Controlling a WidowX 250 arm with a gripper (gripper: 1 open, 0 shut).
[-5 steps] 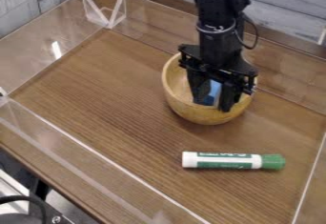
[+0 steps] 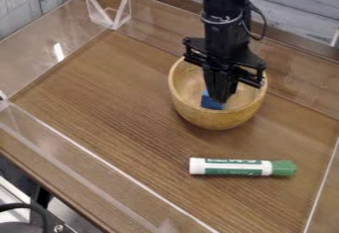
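Note:
My gripper (image 2: 223,80) reaches from above into a yellow bowl (image 2: 199,116) right of centre, its fingertips low inside near a small blue object (image 2: 211,102). The gripper looks shut; whether anything is between its fingers is hard to see, as the dark fingers overlap. A white and green cylinder, like a marker or tube (image 2: 241,168), lies in front of the bowl to the lower right.
The wooden tabletop (image 2: 93,118) is clear on the left. Clear plastic edges border it at left, back and right. A black cable sits at the lower left corner.
My gripper has shifted slightly left and back within the bowl. More of the blue object shows below it now than about a second ago.

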